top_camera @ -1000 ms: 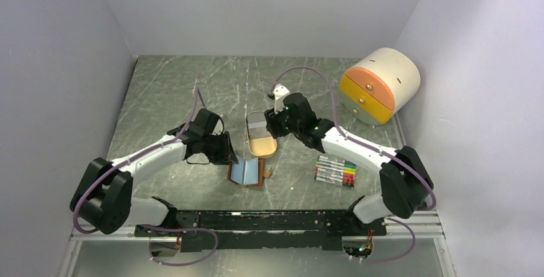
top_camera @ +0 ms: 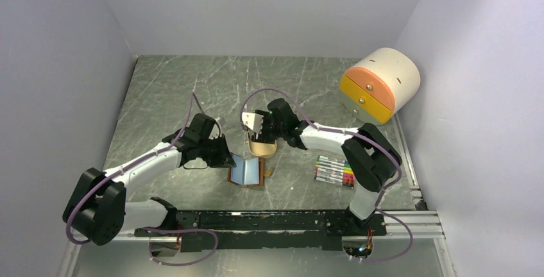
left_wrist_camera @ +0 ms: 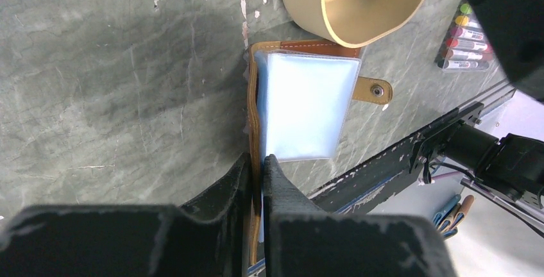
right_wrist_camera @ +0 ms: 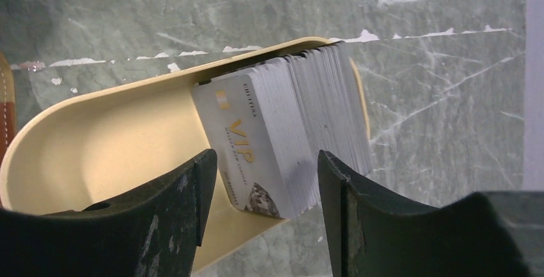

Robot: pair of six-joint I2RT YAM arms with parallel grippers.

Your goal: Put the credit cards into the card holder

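Observation:
The brown card holder with clear sleeves lies spread on the table, its strap out to the right. My left gripper is shut on the holder's left cover, which stands up on edge in the left wrist view. A stack of grey-white credit cards, the front one marked VIP, leans at one end of the cream tray. Over that tray my right gripper stands open, its fingertips near the lower part of the stack. Nothing appears gripped by it.
Several coloured markers lie at the right of the table. A cream drawer cabinet with orange and yellow fronts stands at the back right. The tray's near end is close against the holder. The table's left and back are otherwise clear.
My right arm has swung left, bringing its gripper from beside the tray to over it. The left gripper has shifted only slightly, staying at the holder's left cover.

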